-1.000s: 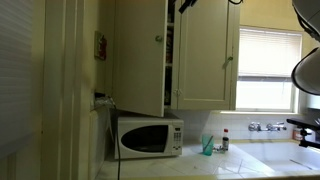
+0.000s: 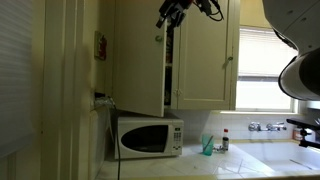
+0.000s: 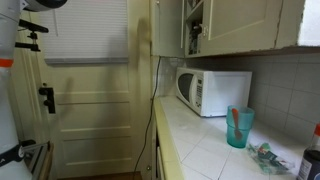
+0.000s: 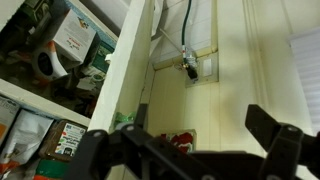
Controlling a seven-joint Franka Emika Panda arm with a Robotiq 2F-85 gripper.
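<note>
The upper cabinet door (image 2: 140, 62) stands open, swung out from the cabinet, with a small round knob (image 2: 159, 38) near its free edge. At the door's top, in exterior view 1, is my gripper (image 2: 166, 17). In the wrist view my gripper is open, with dark fingers (image 4: 262, 122) spread wide and nothing held between them. The pale door edge (image 4: 125, 65) runs diagonally through that view, left of centre. Packaged goods (image 4: 72, 38) show on the cabinet shelves to its left. Whether a finger touches the door, I cannot tell.
A white microwave (image 2: 150, 137) sits on the counter below the door. Beside it are a teal cup (image 3: 239, 126) and a plastic bag (image 3: 268, 158). The closed cabinet door (image 2: 205, 55) is to the right. A plugged-in cord (image 4: 188, 60) hangs along the wall.
My gripper has come down and to the left, from the upper edge of exterior view 1 to the top of the open door. The door looks unmoved.
</note>
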